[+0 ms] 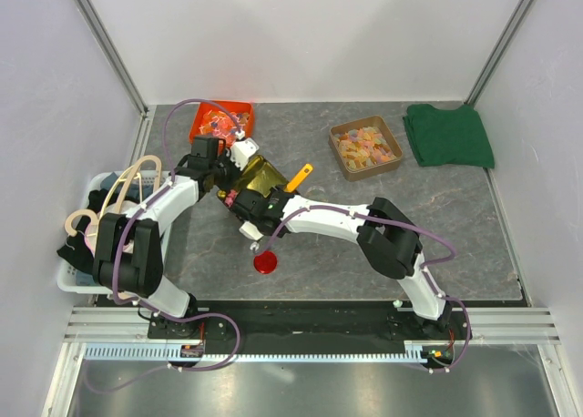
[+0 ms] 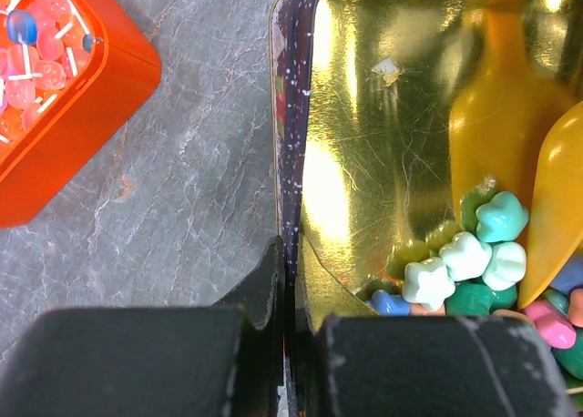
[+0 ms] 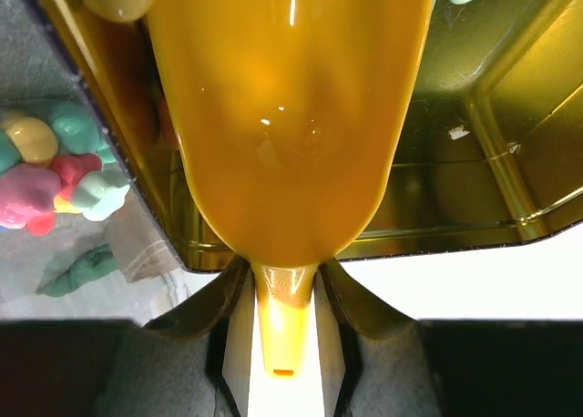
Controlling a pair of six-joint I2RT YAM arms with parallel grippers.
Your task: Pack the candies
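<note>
A gold-lined box (image 1: pixel 264 177) sits tilted between my arms in the top view. My left gripper is shut on its dark speckled rim (image 2: pixel 293 98). Several glossy candies (image 2: pixel 465 262), white, teal, blue and pink, lie in the box. My right gripper is shut on the neck of an orange scoop (image 3: pixel 282 144), whose broad part reaches over the inside of the box. In the left wrist view, part of the scoop (image 2: pixel 560 208) rests beside the candies. What the scoop carries, if anything, cannot be made out.
A red-orange bin (image 1: pixel 208 107) of wrapped candies stands behind the left gripper. Farther right is a brown box (image 1: pixel 372 171) of gummies, then a green cloth (image 1: pixel 448 135). A red round lid (image 1: pixel 265 262) lies in front. The table's front right is clear.
</note>
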